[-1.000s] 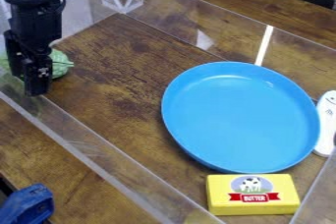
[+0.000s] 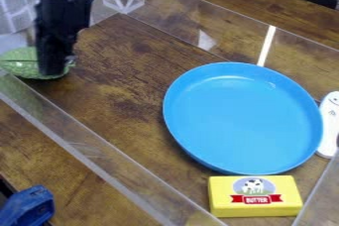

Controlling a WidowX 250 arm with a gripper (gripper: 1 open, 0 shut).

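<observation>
My black gripper [image 2: 56,52] is at the upper left, blurred, over a green rounded object [image 2: 22,63] near the clear wall. The gripper looks narrow; whether anything is between its fingers cannot be made out. The green object is partly hidden behind it.
A blue plate [image 2: 241,111] fills the right of the wooden surface. A yellow butter box [image 2: 255,196] lies in front of it, a white object [image 2: 328,123] at the right edge, a blue item [image 2: 24,208] at the lower left. Clear panels edge the area.
The gripper has moved to the right and a little up, and is now blurred. More of the green object shows at the left.
</observation>
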